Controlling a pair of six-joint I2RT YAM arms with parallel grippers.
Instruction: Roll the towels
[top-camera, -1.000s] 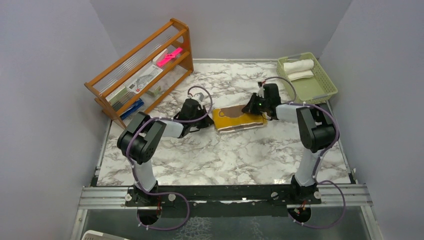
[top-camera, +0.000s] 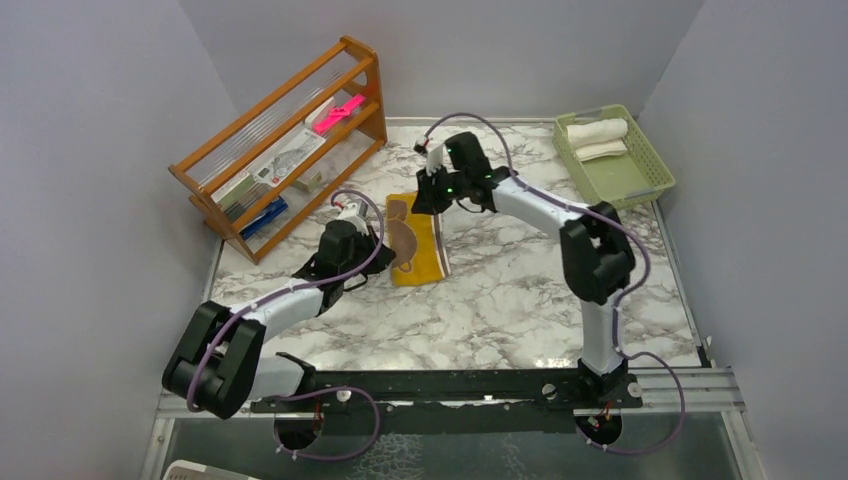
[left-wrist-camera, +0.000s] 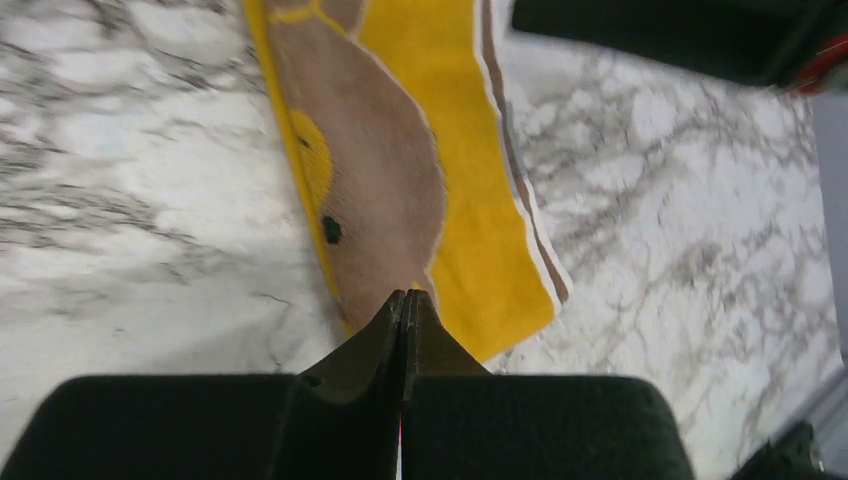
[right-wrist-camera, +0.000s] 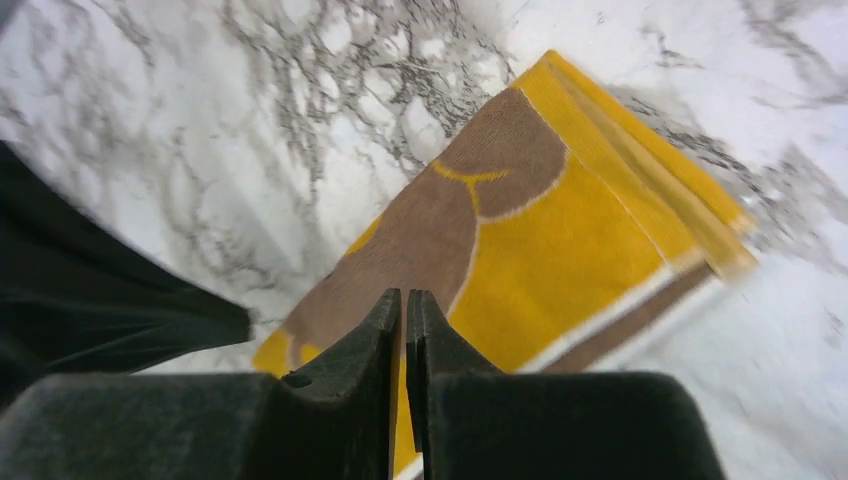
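Observation:
A folded yellow towel (top-camera: 428, 258) with a brown animal figure and a white-and-brown striped edge lies flat on the marble table, its long side running away from me. My left gripper (top-camera: 392, 258) is at the towel's near left edge. In the left wrist view its fingers are closed together over the near part of the towel (left-wrist-camera: 490, 290); nothing shows between them. Over the towel's far half, my right gripper (top-camera: 418, 207) is shut too, with no cloth visible between its fingers. The right wrist view shows the towel's far end (right-wrist-camera: 570, 230), where the folded layers are slightly apart.
At the back right, a green basket (top-camera: 655, 180) holds white rolled towels (top-camera: 597, 132). On the back left stands a wooden rack (top-camera: 375, 100) with boxes and a pink item. The table's front and right stretches (top-camera: 480, 320) are bare.
The towel has turned from lying crosswise to lying lengthwise and has shifted left. My right gripper moved left and my left gripper moved nearer.

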